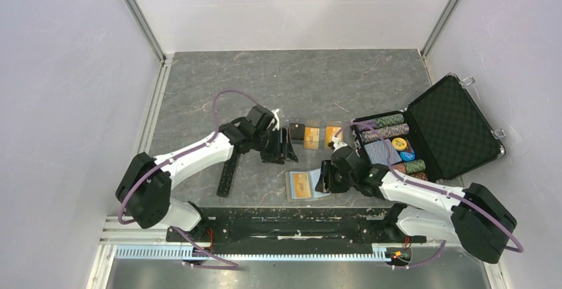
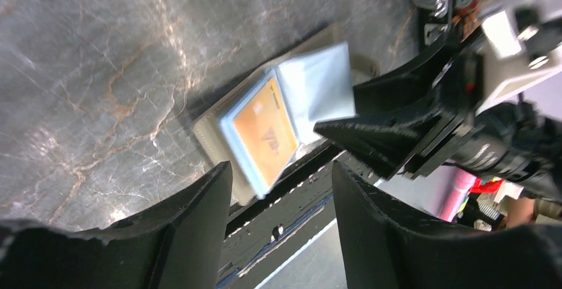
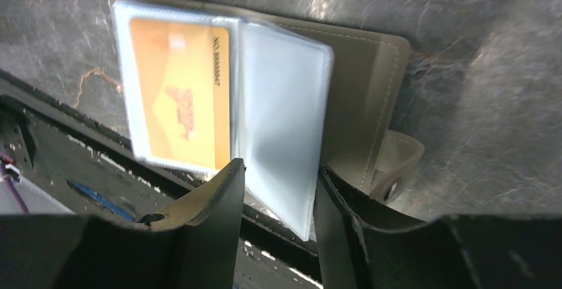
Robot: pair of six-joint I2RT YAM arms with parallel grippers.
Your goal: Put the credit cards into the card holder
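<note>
The open card holder (image 3: 361,90) lies on the table, brown with clear sleeves. Its left sleeve contains a gold credit card (image 3: 179,97). A whitish sleeve page (image 3: 281,103) beside that card is tilted up off the cover, and its lower part runs between the fingers of my right gripper, shut on it. Above and left of the holder, my left gripper (image 1: 289,151) stands open and empty; its fingers (image 2: 199,216) frame the holder from above. Behind the holder, further gold cards (image 1: 311,138) lie in clear sleeves next to a black card.
On the right stands an open black case (image 1: 457,126) with poker chips (image 1: 399,144) inside. A black remote (image 1: 227,177) lies under the left arm. The back of the table (image 1: 291,77) is clear.
</note>
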